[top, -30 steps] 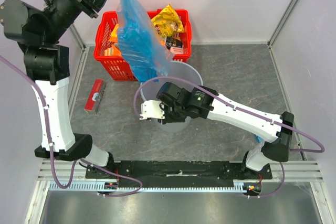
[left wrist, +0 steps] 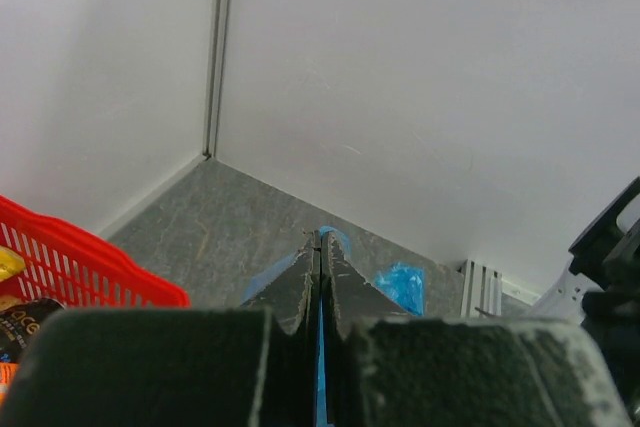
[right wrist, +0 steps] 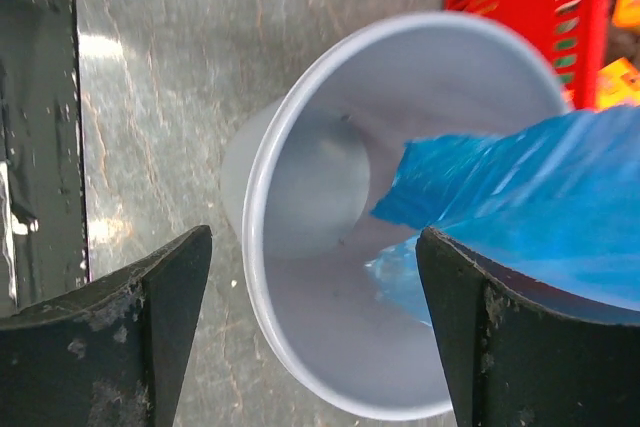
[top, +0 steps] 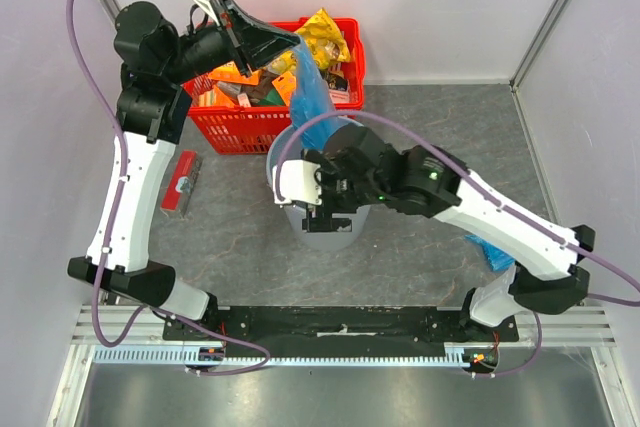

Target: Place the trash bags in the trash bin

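Observation:
A blue trash bag (top: 308, 97) hangs stretched from my left gripper (top: 296, 41), whose shut tips pinch its top end. In the left wrist view the fingers (left wrist: 293, 292) are closed together, with blue film showing behind and below. The pale grey trash bin (top: 340, 235) stands under the bag, partly covered by my right arm. Looking down in the right wrist view, the bag's lower end (right wrist: 440, 182) reaches inside the bin's rim (right wrist: 262, 197). My right gripper is open over the bin, its right finger overlapping the bag in view; contact cannot be judged.
Behind the bin sits a red basket (top: 235, 132) full of packaged goods. A red box (top: 180, 184) lies on the floor at left. Another crumpled blue bag (top: 490, 252) lies at right, partly behind the right arm. Floor at back right is clear.
My left gripper has come down and to the right with the bag, whose lower end has sunk into the bin. The right arm is now slightly further right than a second ago, uncovering more of the floor bag.

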